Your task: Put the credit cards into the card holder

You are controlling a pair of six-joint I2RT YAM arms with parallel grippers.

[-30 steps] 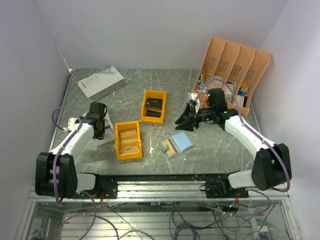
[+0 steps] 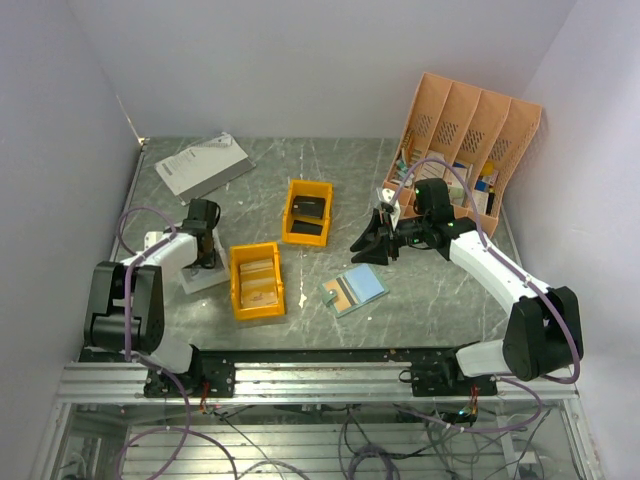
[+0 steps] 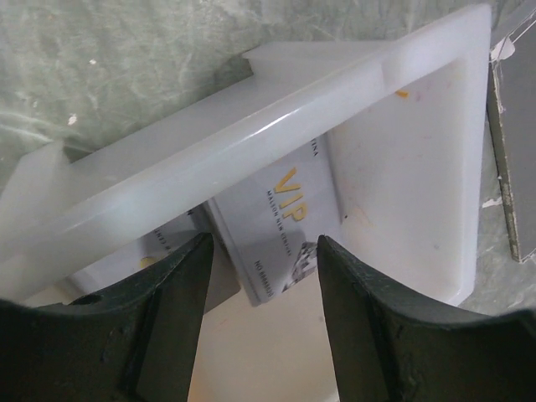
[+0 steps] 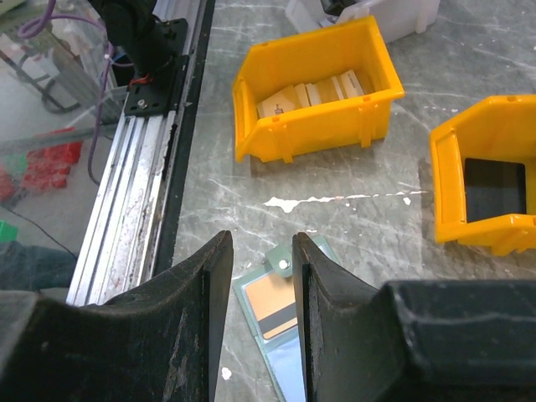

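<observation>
A white card printed VIP [image 3: 289, 213] lies in the white bin [image 3: 385, 167] in the left wrist view, next to a greyer card [image 3: 163, 251]. My left gripper is open just over them, fingers apart on either side of the white card's near part, not closed on it. From above, the arm covers much of this bin [image 2: 205, 283]. A flat, pale green-edged card holder [image 2: 355, 290] with tan and blue panels rests on the table. Back from it hovers my right gripper, its fingers apart and nothing between them.
Right of the white bin stands a yellow bin [image 2: 258, 306] with tan items. Another yellow bin [image 2: 308, 236] holds dark flat items. A grey box [image 2: 205, 167] lies at the back left, a tan rack [image 2: 465, 120] at the back right. The table's middle is fairly clear.
My left arm has shifted toward the back and its gripper has come down over the white bin, with a small twist. The right arm stays in the same place.
</observation>
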